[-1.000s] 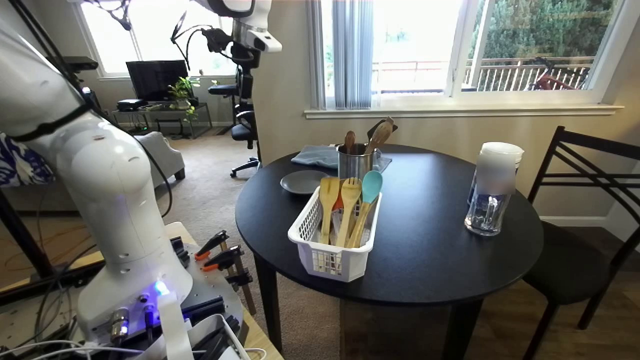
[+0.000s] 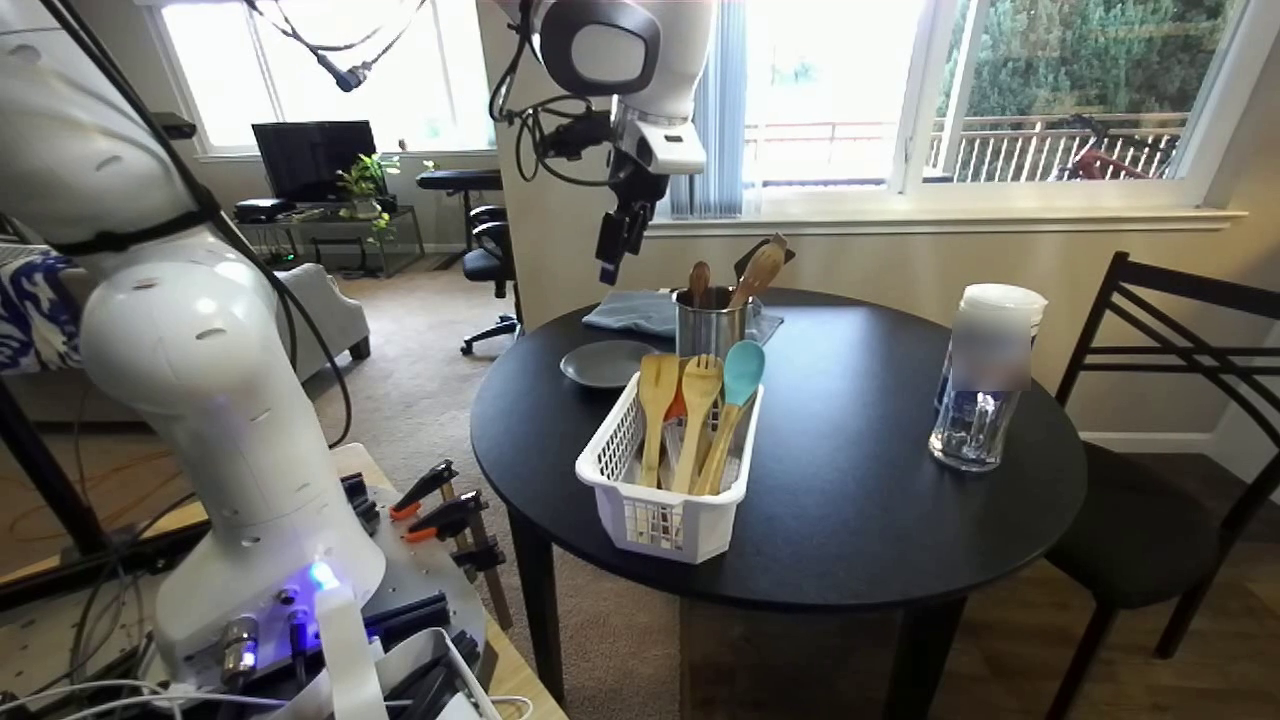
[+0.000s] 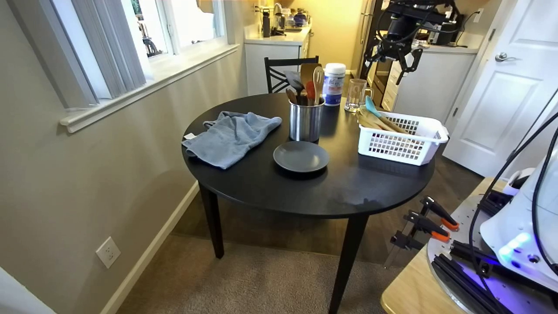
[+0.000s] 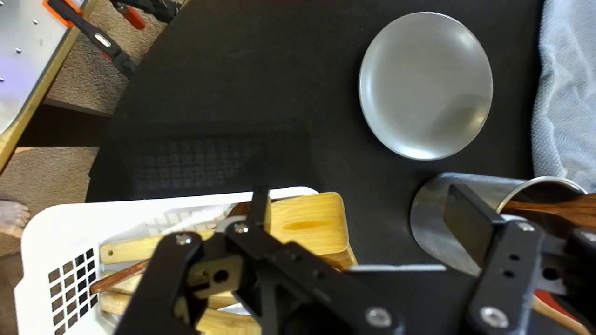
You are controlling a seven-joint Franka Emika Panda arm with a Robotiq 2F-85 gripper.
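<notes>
My gripper [image 2: 617, 254] hangs in the air above the table, its fingers spread and nothing between them. In the wrist view the open gripper spans the gap between the white basket [image 4: 72, 229] and the steel canister [image 4: 447, 223]. The basket [image 3: 397, 146] holds several wooden utensils and a spatula with a teal head [image 2: 744, 370]. Wooden handles and dark and red utensils stick up from the canister [image 3: 304, 123]. A grey plate [image 4: 427, 86] lies empty beside the canister. Parts of the basket's contents are hidden by my fingers.
A blue-grey cloth [image 3: 230, 138] lies near the window side of the black table [image 2: 864, 468]. A white-lidded tub [image 3: 333, 86] and a clear glass mug [image 3: 354, 94] stand at the far side. Bare tabletop lies between the basket and the mug.
My arm has swung right and lower, from left of the table to over its back left part near the canister. The objects on the table have not moved.
</notes>
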